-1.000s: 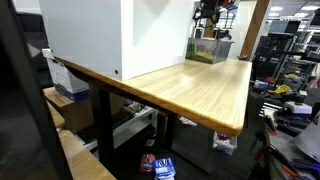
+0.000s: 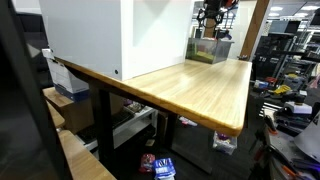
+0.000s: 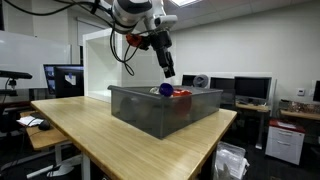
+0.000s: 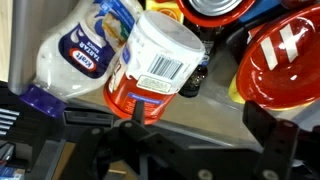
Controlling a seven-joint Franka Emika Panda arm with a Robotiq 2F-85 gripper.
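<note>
My gripper stands open over a grey bin (image 3: 150,118), its two fingers wide apart with nothing held between them. Ahead of the fingertips in the wrist view is an upright-looking container (image 4: 160,62) with a white, barcoded face and a red lower part. Beside it lies a white bottle (image 4: 90,48) with a blue Kraft label and a dark blue cap (image 4: 42,101). A red oval object (image 4: 284,62) is at the right. In exterior view 2 the gripper (image 3: 150,60) hangs above the bin's contents, clear of them.
A red-rimmed can (image 4: 215,8) sits at the wrist view's top edge. The bin walls enclose the packed items closely. The wooden table (image 3: 85,120) is bare beside the bin, and a white panel (image 2: 150,35) stands on it.
</note>
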